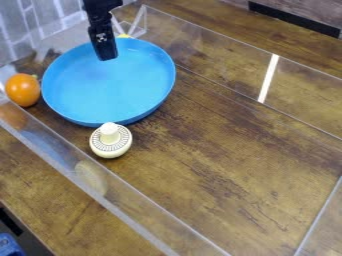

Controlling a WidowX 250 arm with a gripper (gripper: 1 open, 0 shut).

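Note:
My black gripper (107,44) reaches down from the top left over the back rim of a blue plate (107,85); whether its fingers are open or shut is too small to tell. An orange round object (23,89) sits just left of the plate. A white round object with a knob on top (111,142) stands in front of the plate. A small yellow item (124,38) is partly hidden behind the gripper.
Clear plastic walls border the wooden work surface (227,160) along the left and back. The middle and right of the surface are clear. A white strip (267,78) is at the upper right.

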